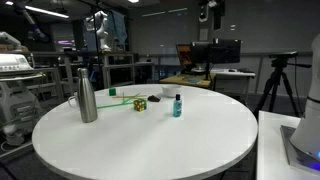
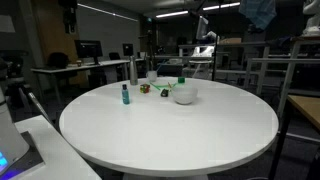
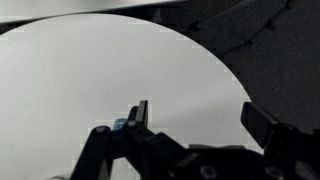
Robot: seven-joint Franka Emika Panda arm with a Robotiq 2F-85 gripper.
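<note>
My gripper is open, its two dark fingers wide apart with nothing seen between them. It hangs high above the white round table (image 3: 170,60). A small blue bottle (image 1: 177,107) with a dark cap stands upright on the table; in the wrist view only a sliver of blue (image 3: 119,124) shows behind the left finger. A tall steel thermos (image 1: 85,98) stands at the left in exterior view 1. Around the table's far part lie a yellowish patterned block (image 1: 140,105), a black item (image 1: 153,98), a green object (image 1: 112,92) and a white bowl (image 2: 185,95).
Thin green and wooden-looking pieces (image 1: 120,101) lie between the thermos and the block. The near half of the tabletop (image 2: 180,145) is bare in exterior view 2. Beyond the table are desks with monitors (image 2: 90,50) and metal racks.
</note>
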